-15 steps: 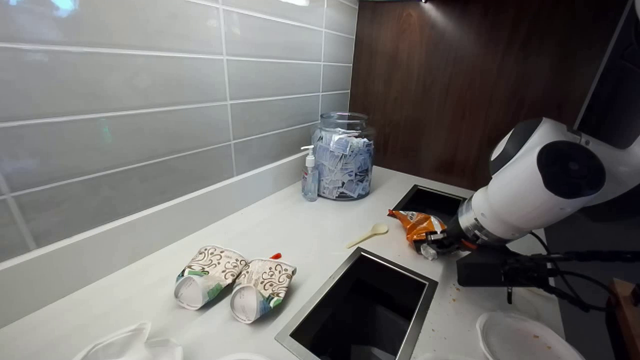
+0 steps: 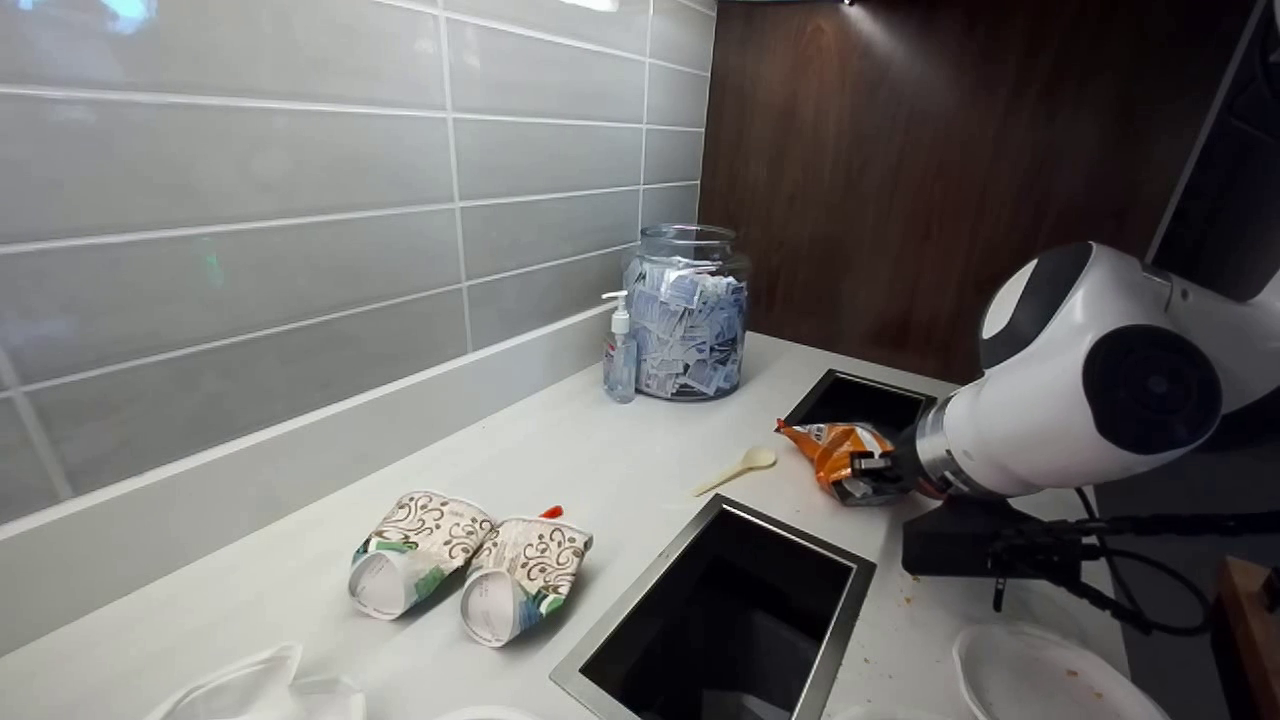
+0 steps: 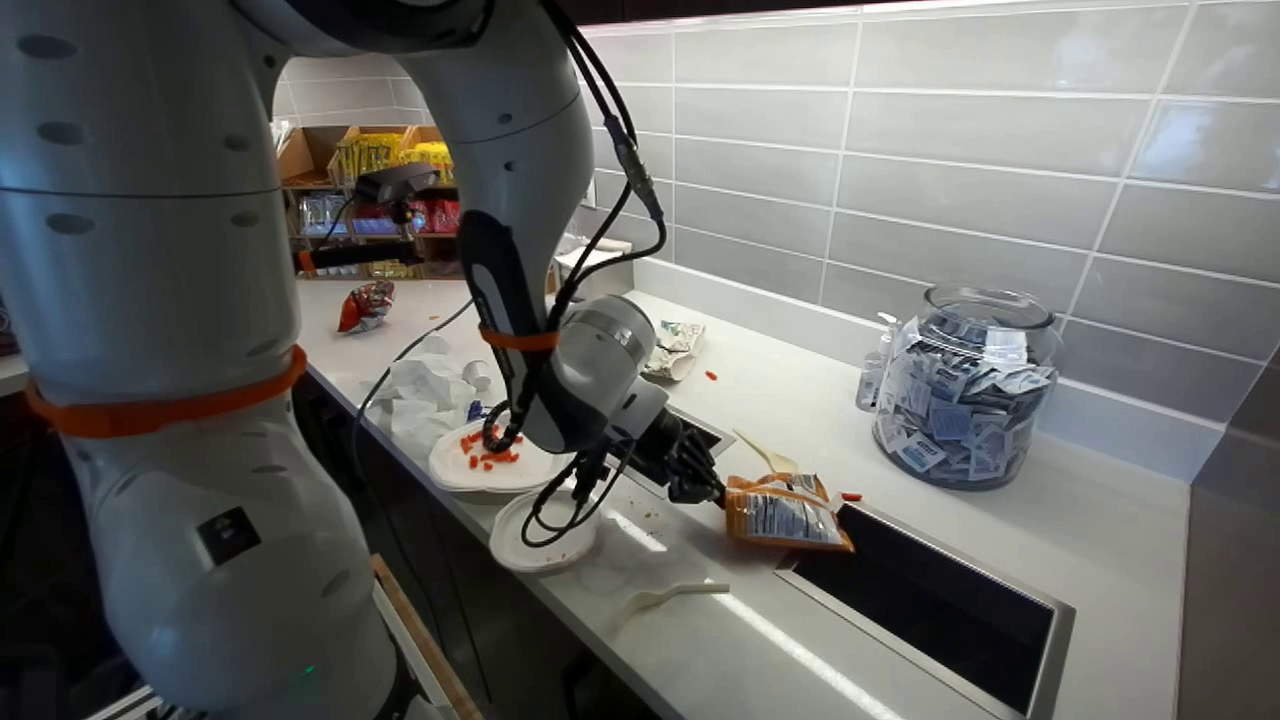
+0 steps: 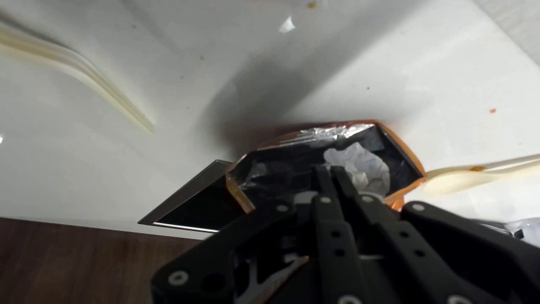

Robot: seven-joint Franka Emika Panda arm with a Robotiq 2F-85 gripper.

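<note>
An orange snack bag (image 2: pixel 825 444) lies on the counter beside the far recessed bin opening, its mouth facing my gripper (image 2: pixel 873 468). In exterior view 2 the same bag (image 3: pixel 786 514) has a silvery printed panel and overlaps the bin's edge. From the wrist view I look into the bag's dark inside, past its orange rim (image 4: pixel 402 144). Crumpled white paper (image 4: pixel 367 164) shows within the mouth, at the tips of my gripper. The fingers are nearly together, shut on this paper, which partly hides behind them.
A pale spoon (image 2: pixel 753 460) lies close to the bag; another light utensil (image 3: pixel 672 594) rests nearer the counter's front. A nearer bin opening (image 2: pixel 744 600), two crumpled paper cups (image 2: pixel 528 564), a pump bottle (image 2: pixel 619 360) and a glass jar of packets (image 2: pixel 690 318) surround open counter.
The gripper has turned and shifted slightly left toward the bag. The white crumpled paper, visible outside the bag's mouth before, now sits inside it. The bag has barely moved.
</note>
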